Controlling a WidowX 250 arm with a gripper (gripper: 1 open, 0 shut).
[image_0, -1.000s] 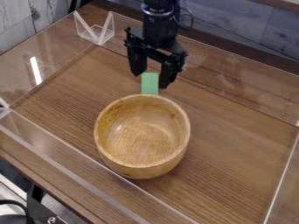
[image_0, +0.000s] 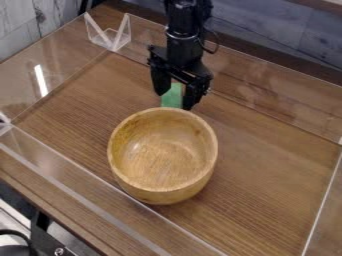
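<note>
My black gripper (image_0: 177, 80) is low over a green object (image_0: 173, 97) in the upper middle, open, its fingers on either side of it and partly hiding it. Just in front, nearer the camera, sits a large empty yellow oval bowl (image_0: 160, 155). Whether the fingers touch the green object cannot be told.
The wooden table (image_0: 261, 190) is clear to the right and left of the bowl. A small white wire or plastic item lies at the left edge, and the table's pale rim runs round the sides.
The gripper has come down a little around the green object, covering slightly more of it. The bowl has not visibly moved.
</note>
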